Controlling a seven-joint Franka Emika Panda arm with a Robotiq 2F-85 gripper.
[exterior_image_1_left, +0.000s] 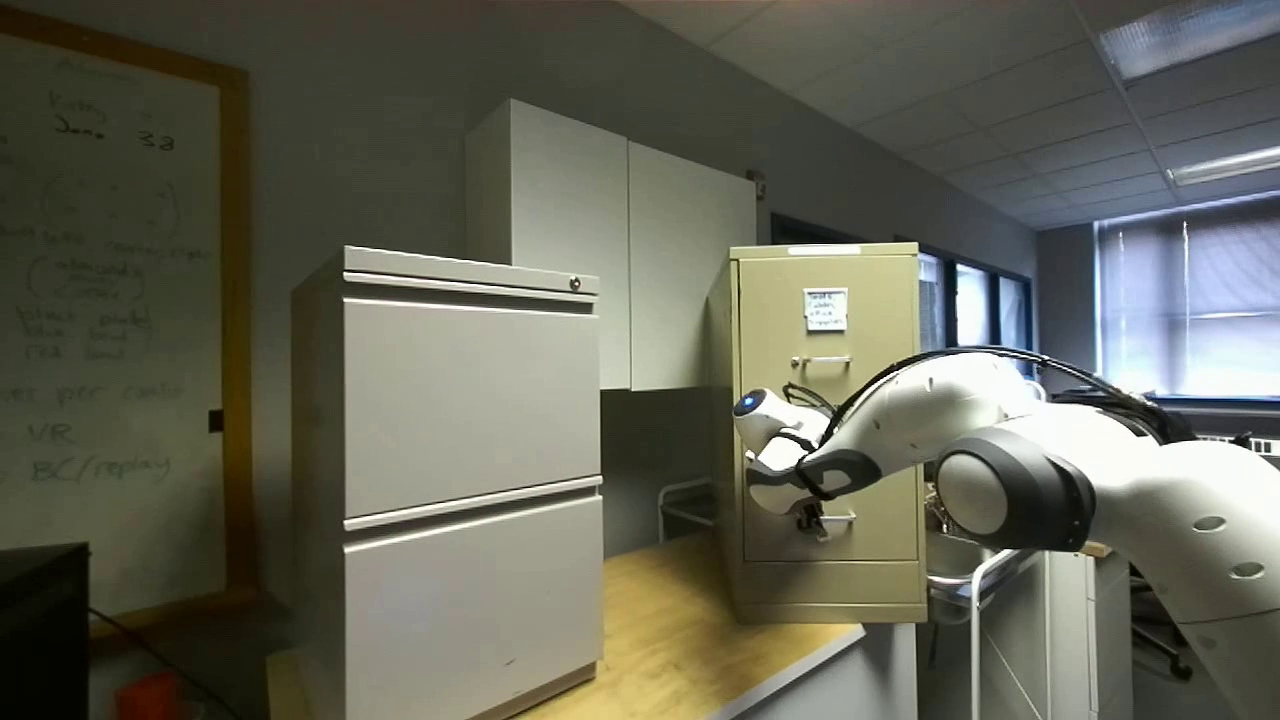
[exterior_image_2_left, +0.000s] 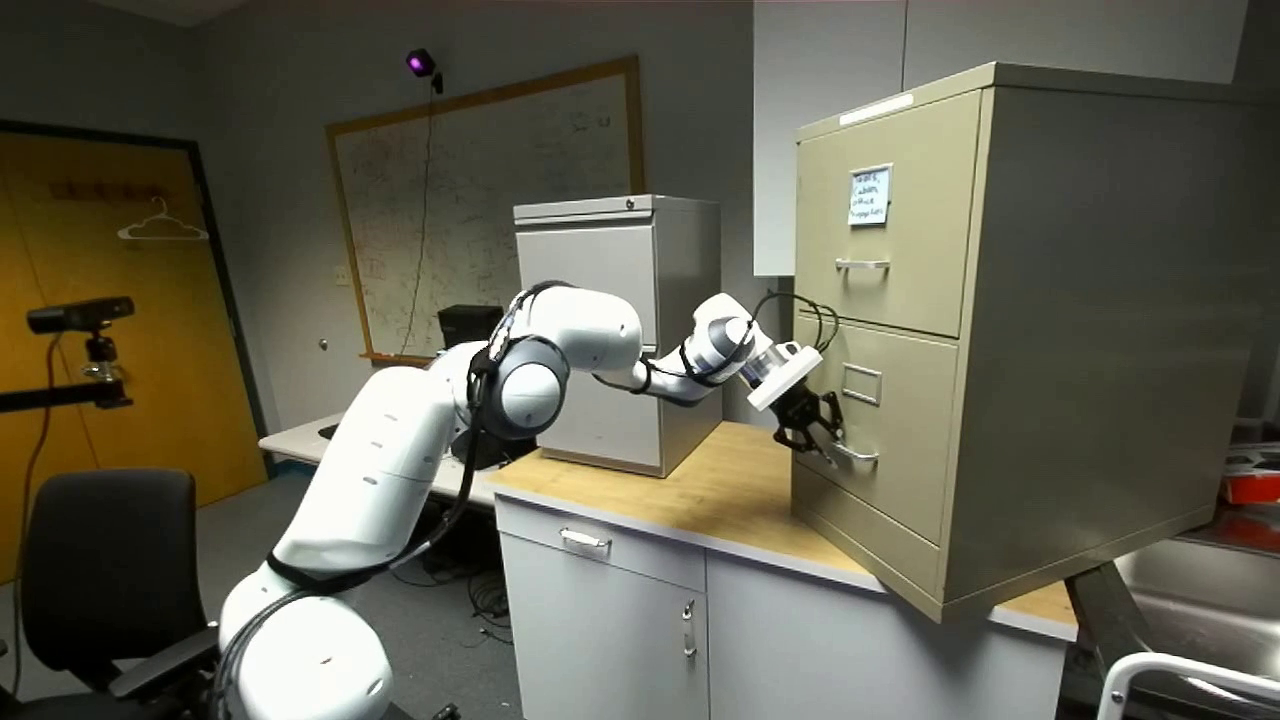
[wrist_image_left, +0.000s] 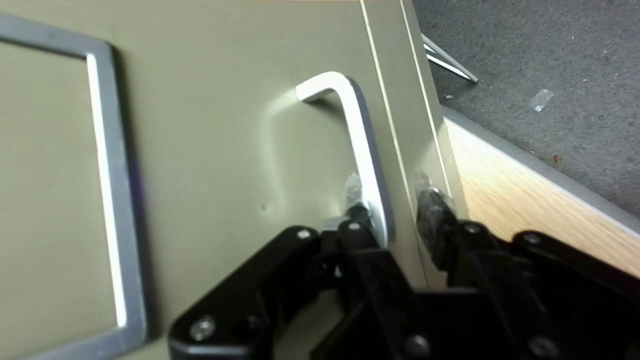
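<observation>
On the tan filing cabinet (exterior_image_2_left: 906, 336), the lower drawer has a silver bar handle (wrist_image_left: 361, 141). My gripper is shut on this handle near one end, as seen in the wrist view. One dark finger (wrist_image_left: 358, 213) reaches inside the handle's loop, against the bar. The other finger (wrist_image_left: 433, 219) lies on the bar's outer side; a strip of drawer front shows beside it, so its contact is unclear. In exterior view 2 the gripper (exterior_image_2_left: 825, 442) meets the handle (exterior_image_2_left: 857, 452) from the left. Both cabinet drawers look flush with the frame.
A light grey cabinet (exterior_image_1_left: 474, 414) stands left of the tan one on the wooden counter (exterior_image_1_left: 666, 612). Bare counter lies between them. The tan cabinet's front corner overhangs the counter edge in exterior view 2, near a sink (exterior_image_2_left: 1182, 600).
</observation>
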